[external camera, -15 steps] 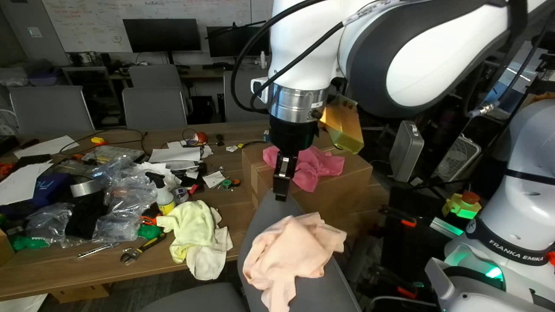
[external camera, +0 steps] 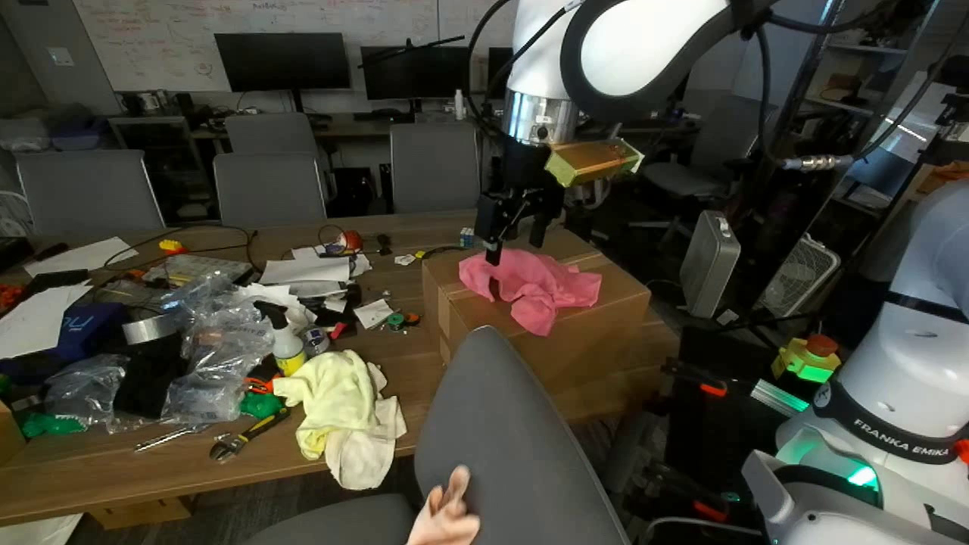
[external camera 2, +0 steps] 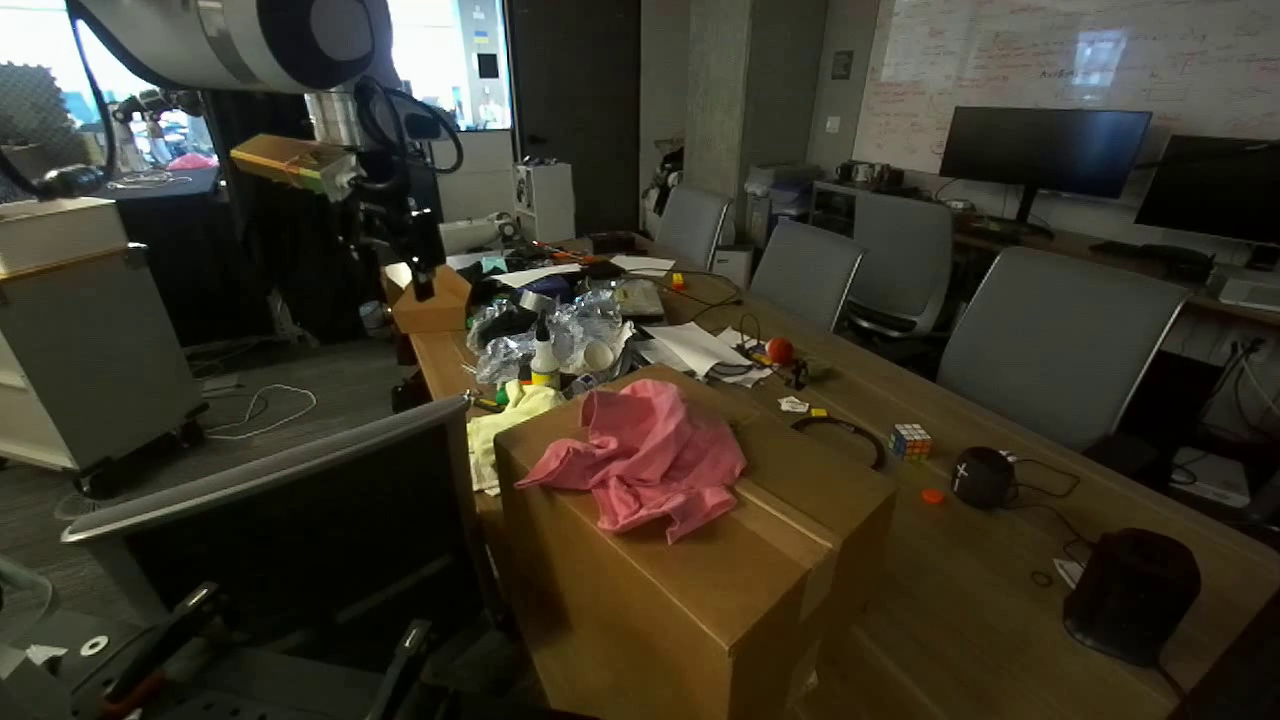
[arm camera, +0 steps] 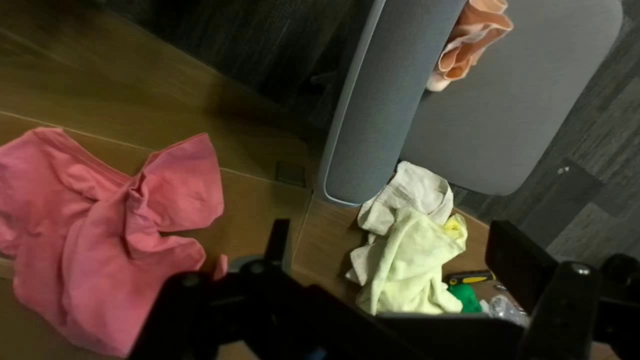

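Note:
My gripper (external camera: 515, 245) is open and empty, above the cardboard box in exterior view 1. In the wrist view its black fingers (arm camera: 278, 243) are spread wide. A crumpled pink cloth (external camera 2: 642, 462) lies on top of the box (external camera 2: 624, 600). In front of the grey chair's backrest (arm camera: 384, 102), a peach cloth (arm camera: 471, 42) rests on the seat side; only a piece of it (external camera: 445, 518) shows at the bottom of exterior view 1. A pale yellow towel (external camera: 341, 400) and a whitish cloth (external camera: 363, 454) hang over the table's front edge.
Clutter covers the table's left side: plastic bags (external camera: 204, 345), a spray bottle (external camera: 286, 341), an adjustable wrench (external camera: 245, 436) and papers (external camera: 309, 271). A Rubik's cube (external camera 2: 909, 442) and a black speaker (external camera 2: 984, 476) stand beyond the box. The chair backrest rises close to the box.
The peach cloth has dropped from over the chair's backrest, mostly out of exterior view 1. My gripper has moved up and back, away from the backrest, and turned. The pink cloth looks unmoved.

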